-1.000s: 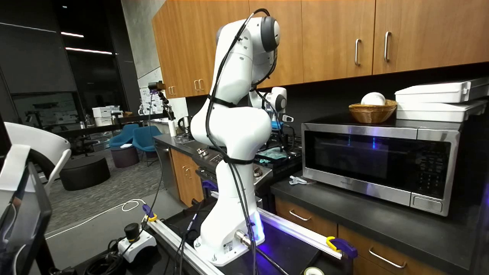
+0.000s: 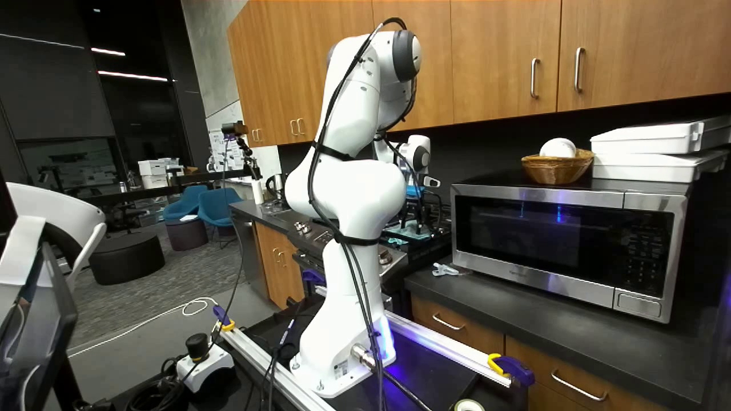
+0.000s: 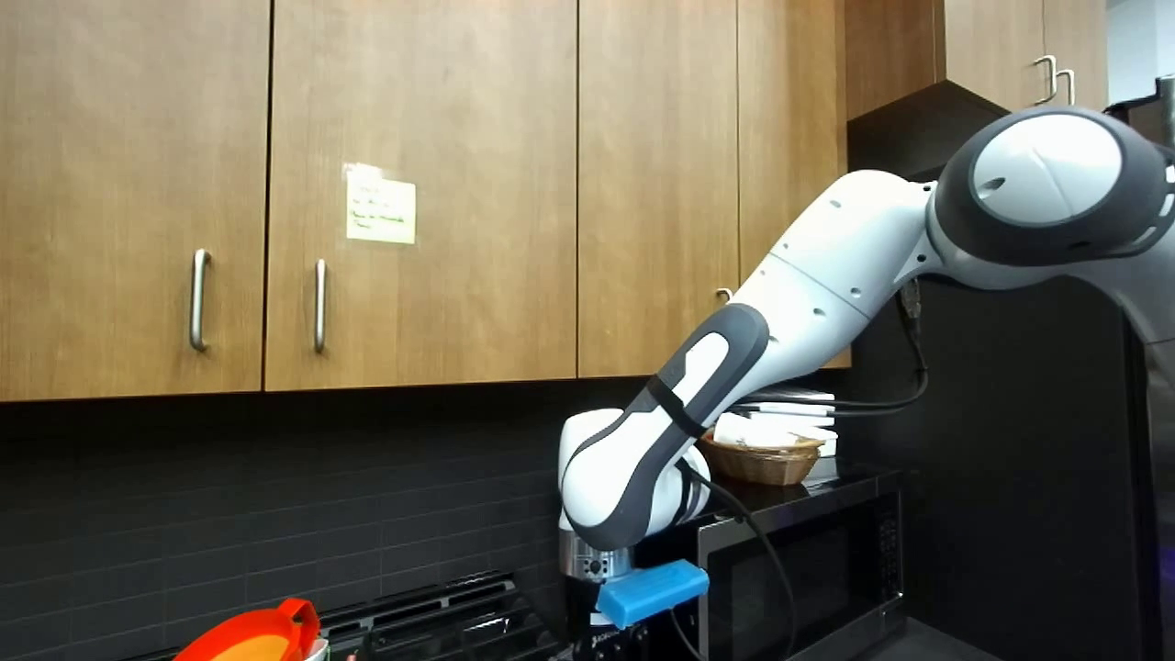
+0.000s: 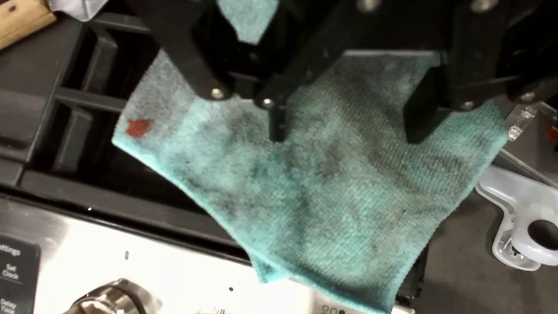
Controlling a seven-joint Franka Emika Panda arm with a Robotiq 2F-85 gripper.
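A teal and grey cloth [image 4: 335,209] with a small red stain lies over the stove's black grates in the wrist view. One of its edges hangs over the steel control panel. Above it is my gripper, its two black fingers apart and pointing at the cloth. Whether the fingertips touch the fabric is unclear. In exterior view 1 the cloth [image 2: 411,230] is small and partly covered by the gripper. Exterior view 2 shows the wrist with its blue block [image 3: 652,595], but the fingertips are out of sight.
A white plastic clip [image 4: 523,220] rests on the counter right of the cloth. Steel knobs [image 4: 112,299] line the stove's front. The microwave [image 2: 565,240] stands right of the stove. A red-orange pan-like item [image 3: 248,637] sits near the stove.
The arm has lowered slightly and shifted a little to the right in exterior view 1, bringing the gripper down towards the cloth. The surroundings look the same.
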